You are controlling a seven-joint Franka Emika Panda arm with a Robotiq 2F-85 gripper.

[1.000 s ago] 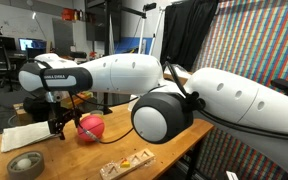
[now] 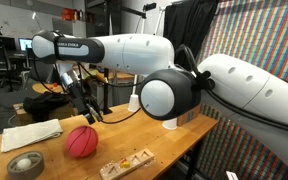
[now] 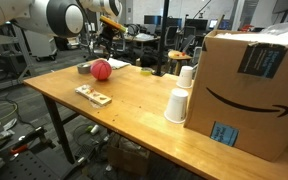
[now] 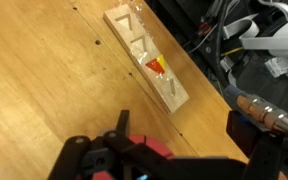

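Observation:
A red ball (image 2: pixel 81 142) rests on the wooden table between a roll of tape and a wooden block with slots. It also shows as a red ball (image 3: pixel 101 70) on the far part of the table in exterior view 2. My gripper (image 2: pixel 89 116) hangs low over the ball's upper right side; whether it touches cannot be told. In the wrist view, the dark fingers (image 4: pixel 246 132) of my gripper stand wide apart, with part of the red ball (image 4: pixel 156 146) showing at the bottom edge. The gripper is open.
The slotted wooden block (image 2: pixel 128 164) holds small coloured pieces. Grey tape (image 2: pixel 26 165) and a folded white cloth (image 2: pixel 32 135) lie to the left. White cups (image 3: pixel 176 105) and a large cardboard box (image 3: pixel 242 95) occupy the right. The table's middle is clear.
In exterior view 1 my gripper has moved right and clearly up. The ball shifted left and nearer the camera.

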